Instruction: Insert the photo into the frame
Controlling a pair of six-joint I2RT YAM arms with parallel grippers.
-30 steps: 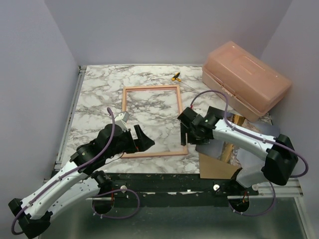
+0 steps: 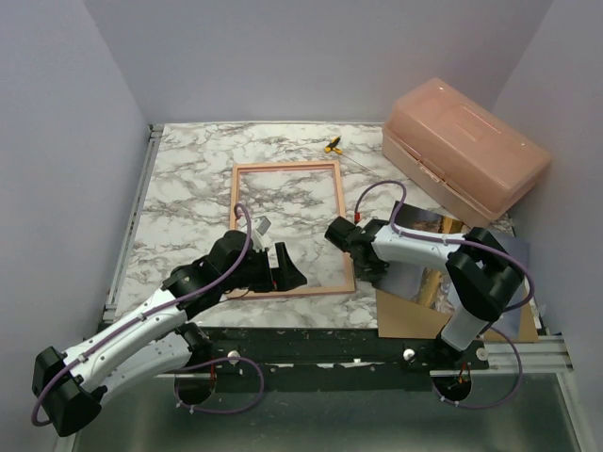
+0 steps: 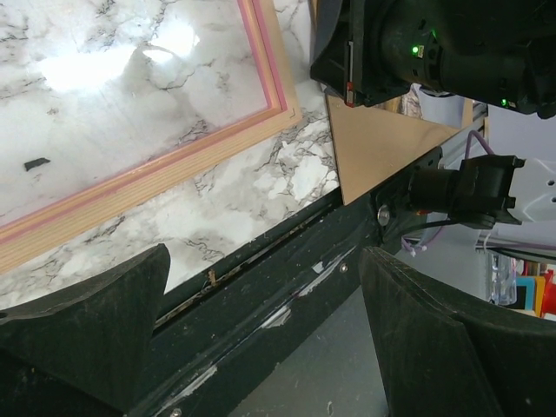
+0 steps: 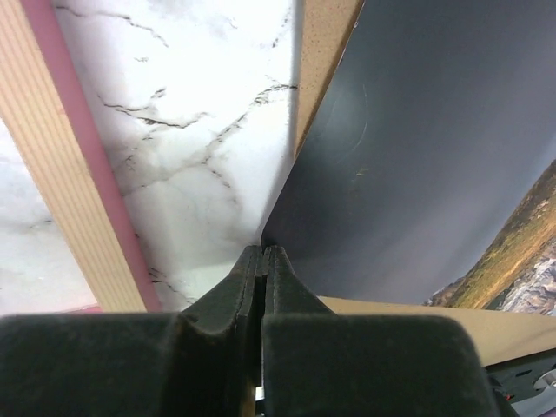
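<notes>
The wooden frame [image 2: 289, 291] lies on the marble surface in the middle, its clear pane inside. To its right the photo [image 4: 417, 139], dark with a strip of golden scenery, lies over brown boards [image 2: 405, 320]. My right gripper [image 2: 369, 273] is down at the photo's left edge beside the frame, shut; whether the thin edge is between its fingertips I cannot tell. My left gripper [image 2: 285, 268] hangs open over the lower part of the frame, nothing between its fingers.
A peach plastic box [image 2: 466, 146] sits at the back right. A small yellow-black tool [image 2: 333, 146] lies behind the frame. The marble left of the frame is clear; a dark rail runs along the front edge.
My left arm has moved a little to the right. My right gripper has come down onto the photo's edge and shut, its forearm swinging slightly.
</notes>
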